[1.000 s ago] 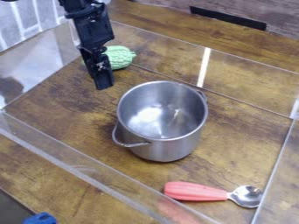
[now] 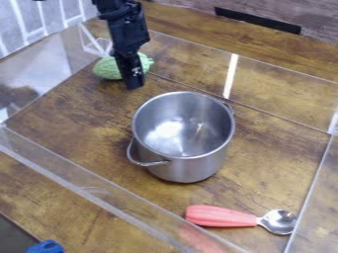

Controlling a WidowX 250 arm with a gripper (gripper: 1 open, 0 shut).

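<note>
My gripper [image 2: 132, 75] hangs at the upper left over a pale green ribbed vegetable [image 2: 109, 67], its dark fingers pointing down in front of and around part of it; whether they grasp it cannot be told. A steel pot [image 2: 192, 153] with side handles stands empty in the middle, to the lower right of my gripper. A spoon [image 2: 278, 221] with a pink handle [image 2: 219, 215] lies below the pot.
Clear plastic walls border the wooden work surface [image 2: 66, 124] on several sides. A blue object [image 2: 43, 246] sits in the bottom left corner. The wood around the pot is mostly free.
My gripper has moved right and slightly up over the green vegetable, covering more of it. The pot and spoon are unchanged.
</note>
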